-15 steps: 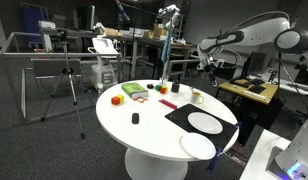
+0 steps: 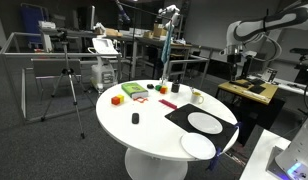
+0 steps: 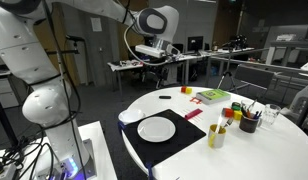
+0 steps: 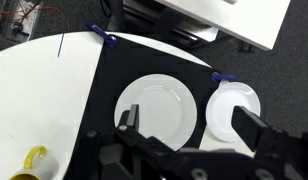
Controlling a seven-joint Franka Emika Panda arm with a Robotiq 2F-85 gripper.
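Observation:
Up above the right side of the round white table, my gripper [image 2: 234,73] hangs clear of everything on it. In the wrist view its fingers [image 4: 131,117] are spread wide, open with nothing between them. Below lies a white plate [image 4: 156,108] on a black mat [image 4: 95,115]. A smaller white dish [image 4: 232,108] sits beside the mat, near the table edge. The yellow mug [image 3: 216,137] stands on the table past the mat, with something upright in it.
A dark pen holder [image 3: 250,122], a green box [image 3: 212,96], a red item [image 3: 194,114] and a small black object [image 2: 135,118] stand or lie around the table. Blue clamps [image 4: 103,35] grip its edge. The table's front left is mostly clear.
In exterior view 1 my arm and gripper have swung to the right, away from above the mug side. Objects on the table have not visibly moved.

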